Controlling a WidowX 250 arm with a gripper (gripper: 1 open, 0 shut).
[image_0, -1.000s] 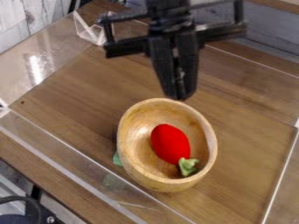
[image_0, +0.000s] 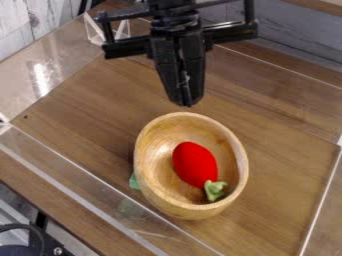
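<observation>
My black gripper (image_0: 183, 97) hangs above and behind a wooden bowl (image_0: 158, 179), its fingers pointing down and shut with nothing visible between them. Inside the bowl lies a red oblong object (image_0: 194, 162) with a green tip toward the lower right, resembling a toy vegetable. A bit of green shows under the bowl's left side, mostly hidden.
The wooden table (image_0: 275, 130) is clear behind and to the right of the bowl. Clear panels edge it at the left and front, and a pale wall stands at the back. A dark cable shows at the bottom left corner.
My gripper is now slightly higher and a little to the left of where it was about a second ago. The bowl and red object are unmoved.
</observation>
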